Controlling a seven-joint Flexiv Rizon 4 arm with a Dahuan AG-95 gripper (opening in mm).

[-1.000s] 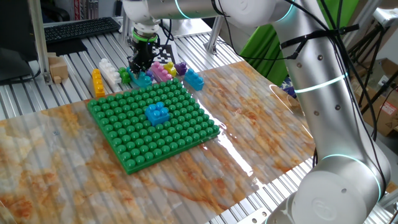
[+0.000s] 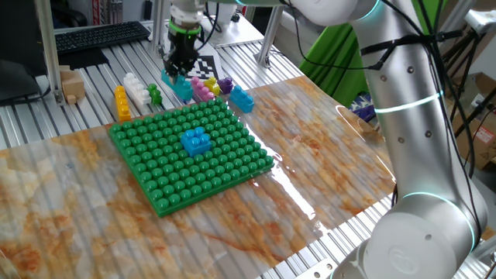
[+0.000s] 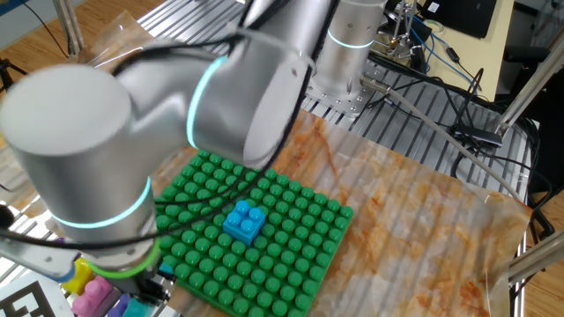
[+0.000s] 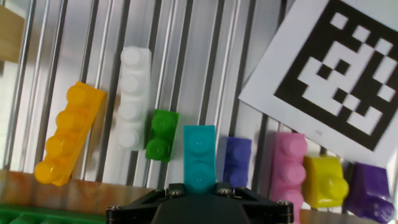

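Note:
My gripper is shut on a teal brick [image 4: 199,152], gripped at its near end, with the rest pointing forward in the wrist view. In exterior view 1 the gripper [image 2: 178,70] and the teal brick [image 2: 180,87] are just above the row of bricks behind the green baseplate [image 2: 159,203]. One blue brick [image 2: 196,141] sits near the middle of that baseplate. Exterior view 2 shows this blue brick [image 3: 244,222] too, while the arm hides most of the gripper there.
Left of the teal brick lie orange [image 4: 69,134], white [image 4: 132,99] and green [image 4: 162,134] bricks. To its right are indigo [image 4: 237,162], pink [image 4: 288,165], yellow [image 4: 323,180] and purple [image 4: 368,191] ones. A marker sheet [image 4: 264,93] lies beyond. The marbled mat [image 2: 70,209] has free room.
My gripper has risen, and the teal brick has come up with it from the row. The baseplate and its blue brick have stayed put.

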